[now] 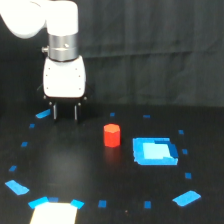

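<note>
The robot arm with its white gripper (67, 112) hangs at the upper left, its two dark fingers apart above the black table, nothing seen between them. A red hexagonal block (112, 135) sits near the middle of the table, to the right of and below the gripper. A square outlined in blue tape (136, 150) with a white patch (157, 151) inside lies to the block's right.
Small blue tape marks (185, 198) are scattered over the table. A pale square object (54, 214) lies at the bottom left edge. A dark curtain (160, 50) stands behind. The table around the block is clear.
</note>
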